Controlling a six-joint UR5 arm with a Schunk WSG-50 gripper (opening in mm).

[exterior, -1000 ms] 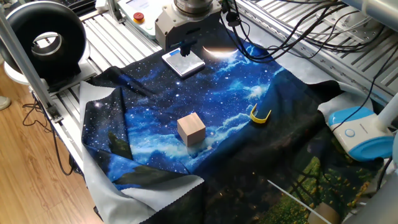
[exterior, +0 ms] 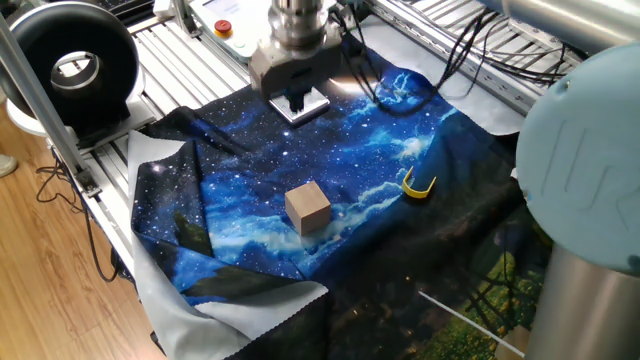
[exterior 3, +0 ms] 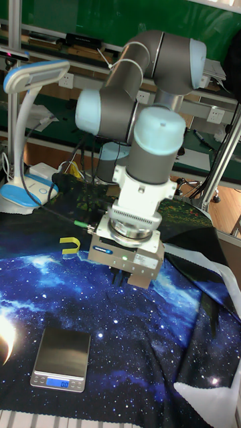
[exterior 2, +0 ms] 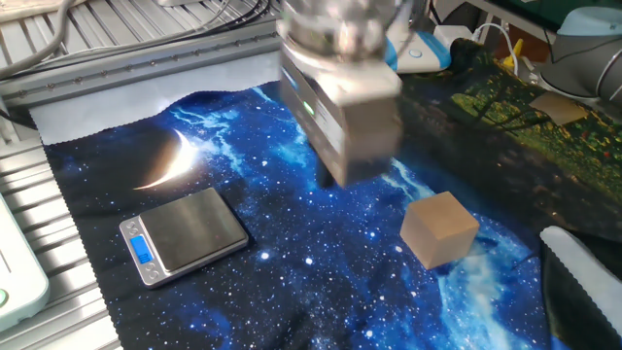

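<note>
A wooden cube (exterior: 308,208) rests on the starry cloth, apart from my gripper; the second view shows the cube (exterior 2: 439,230) on the right. The flat digital scale (exterior 2: 185,235) has a bare plate in that view, and its display (exterior 3: 57,383) seems to read zero in the third view. My gripper (exterior: 296,103) hangs above the cloth, its dark fingertips overlapping the scale in the first view. In the third view my gripper (exterior 3: 119,277) is well behind the scale, over the cloth. Its body hides most of the fingers in the second view, and their gap is unclear.
A yellow U-shaped piece (exterior: 418,186) lies on the cloth to the right of the cube. A desk lamp (exterior 3: 29,192) stands at the back left in the third view. The cloth is folded at its front-left corner (exterior: 240,310). Cables hang beside the arm.
In the first view the gripper shifted a little lower. The pale blue arm joint swung in at the right, covering the lamp base. Cube, scale and yellow piece stayed put.
</note>
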